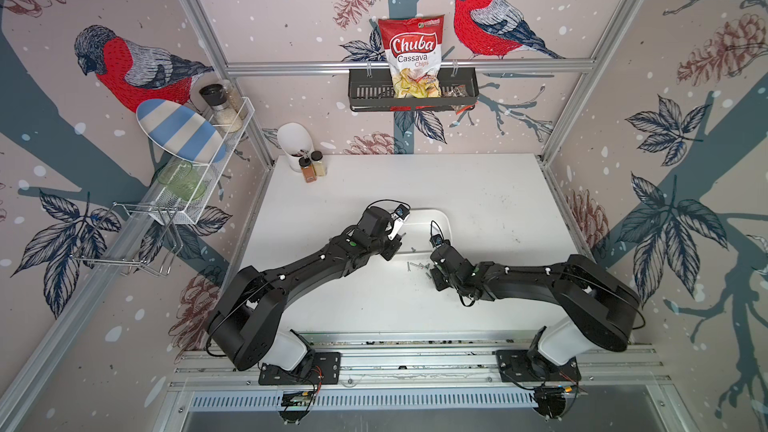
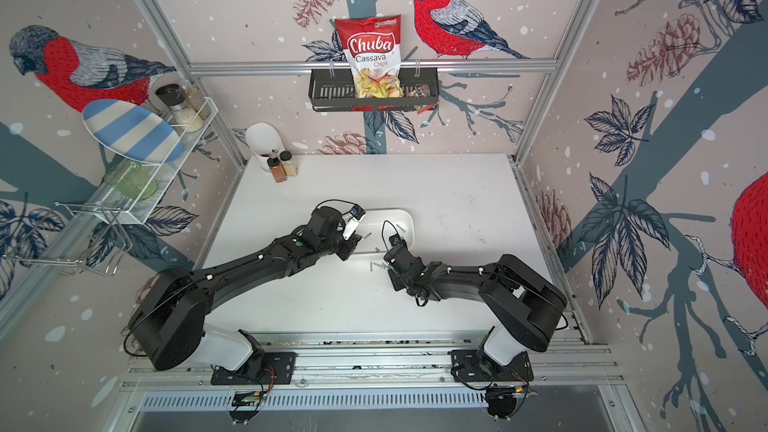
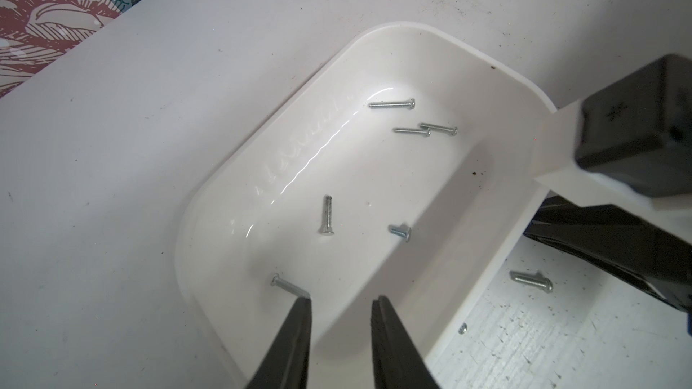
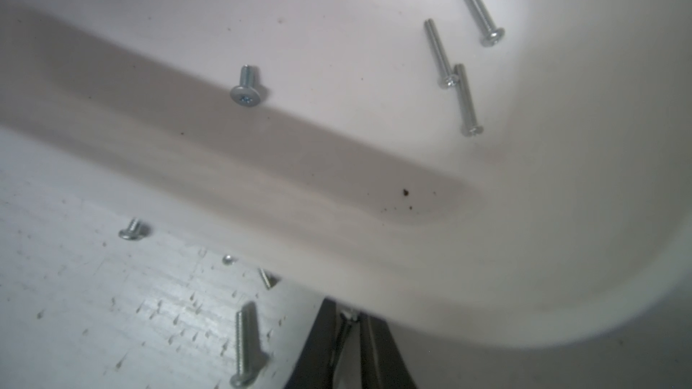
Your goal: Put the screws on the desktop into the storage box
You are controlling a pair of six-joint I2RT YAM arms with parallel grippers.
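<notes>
A white storage box (image 3: 216,245) holds several silver screws (image 3: 328,214). More screws lie on the desktop along the box's near long side, also seen in the right wrist view as a long screw (image 4: 241,342) and shorter ones. My left gripper hangs over the box with its fingertips apart and nothing seen between them. My right gripper is down on the desk just outside the box wall, fingertips close together, partly hidden by the rim; whether anything small is between them is unclear.
Two spice jars (image 1: 309,172) and a white oval item (image 1: 294,138) stand at the back left. A wire rack is on the left wall, a basket with a chips bag (image 1: 412,60) on the back wall. The back and right of the desktop are otherwise clear.
</notes>
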